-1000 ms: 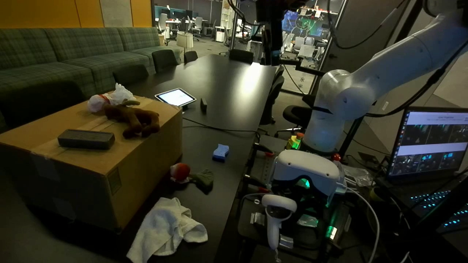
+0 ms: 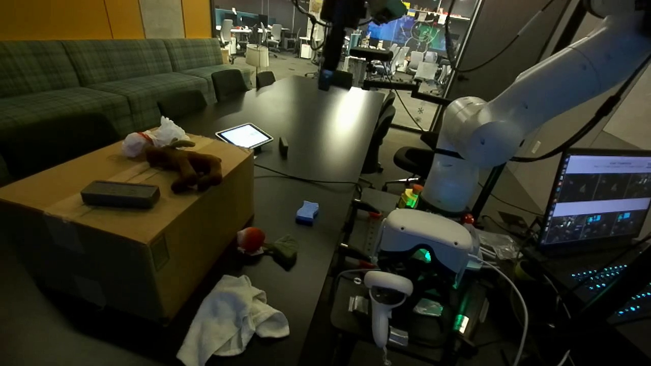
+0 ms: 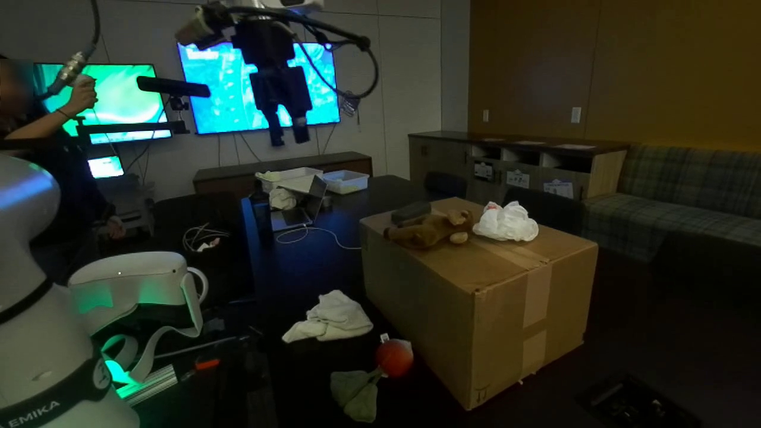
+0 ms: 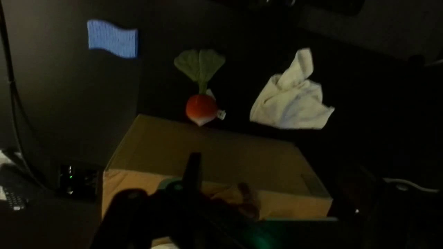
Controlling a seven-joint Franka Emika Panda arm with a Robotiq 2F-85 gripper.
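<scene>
High above the table, my gripper [image 3: 289, 138] points downward with its two fingers apart and nothing between them. Below it stands a large cardboard box [image 3: 428, 314], well clear of the fingers. On the box lie a brown plush toy [image 2: 186, 164], a dark grey oblong block [image 2: 120, 194] and a white plastic bag [image 3: 506, 222]. Beside the box, on the table, rests a red plush radish [image 4: 201, 108] with green leaves. A crumpled white cloth [image 4: 290, 99] and a blue sponge [image 4: 112, 38] lie apart from it on the dark tabletop. The wrist view shows the fingers only as dark shapes.
Farther along the table are a lit tablet [image 2: 244, 135] and a black cable [image 2: 305, 179]. A white headset [image 2: 425, 238] sits near the robot's base. White bins [image 3: 345, 181] and a laptop [image 3: 308, 203] occupy the table's other end.
In exterior view 1 my gripper has shifted left, away from the arm's base, staying high above the table. The objects on the box and table are unmoved.
</scene>
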